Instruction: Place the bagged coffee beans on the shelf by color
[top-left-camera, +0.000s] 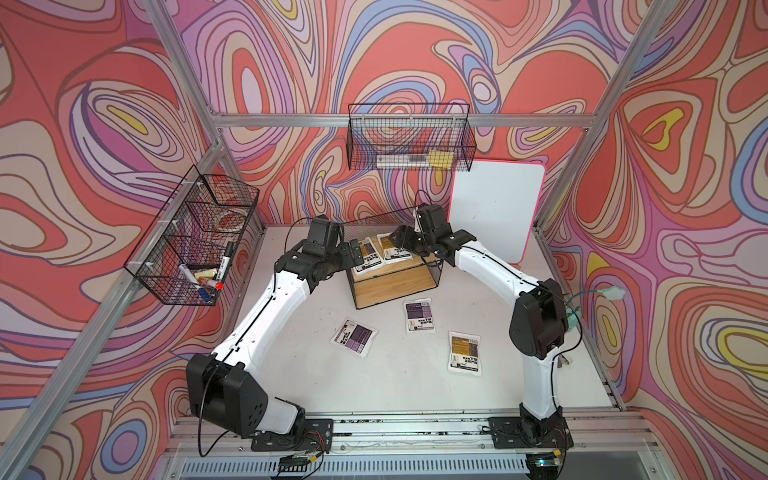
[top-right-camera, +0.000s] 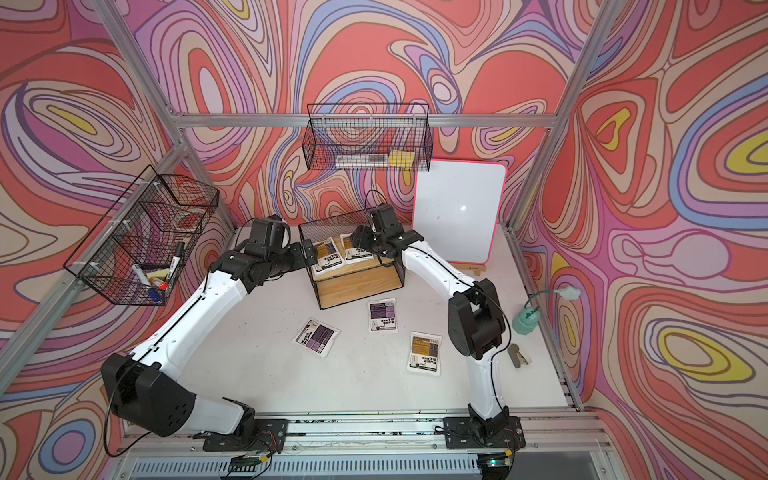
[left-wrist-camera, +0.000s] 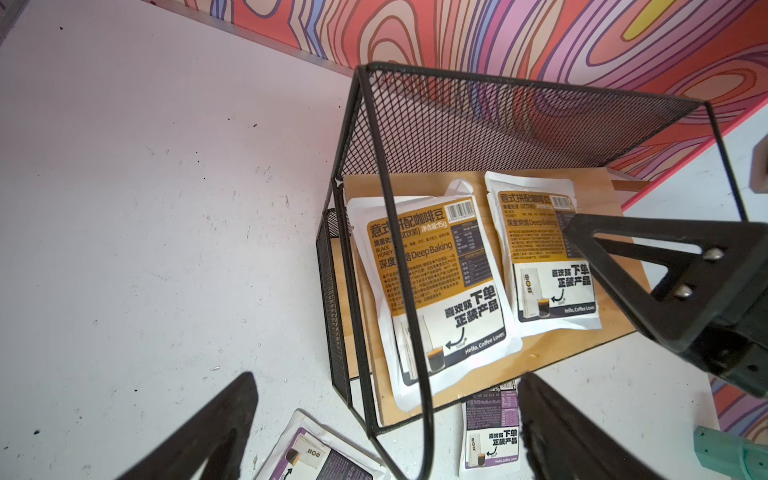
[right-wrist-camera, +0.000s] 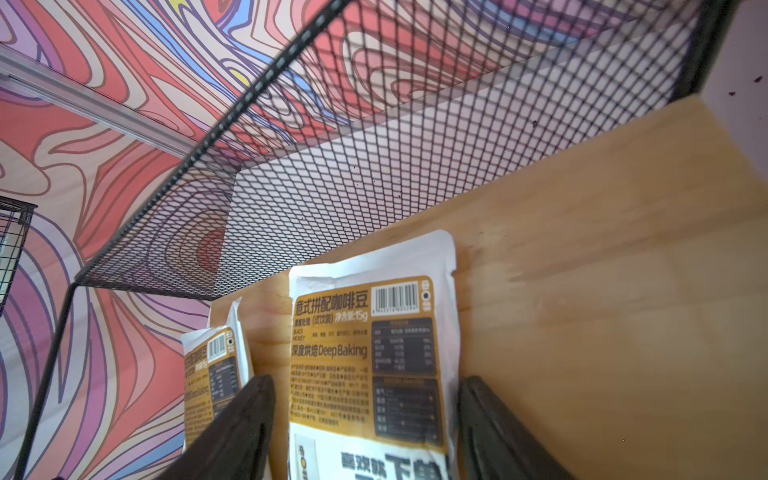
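On top of the wooden shelf (top-left-camera: 396, 288) with its black mesh frame lie two yellow-label coffee bags side by side. The left yellow bag (left-wrist-camera: 436, 280) is by the left frame post; the right yellow bag (left-wrist-camera: 536, 228) lies close beside it. My right gripper is open, its fingers on either side of the right yellow bag, which rests on the board. Off the shelf's left end, my left gripper stands open and empty. Two purple-label bags, a left one (top-left-camera: 354, 337) and a middle one (top-left-camera: 418, 315), and another yellow bag (top-left-camera: 464, 353) lie on the table.
Bare board (right-wrist-camera: 592, 320) extends to the right of the yellow bags. A wire basket (top-left-camera: 408, 144) hangs on the back rail, another basket (top-left-camera: 192, 248) at the left. The whiteboard (top-left-camera: 496, 208) stands behind on the right. A green lamp (top-right-camera: 525, 320) is at the right edge.
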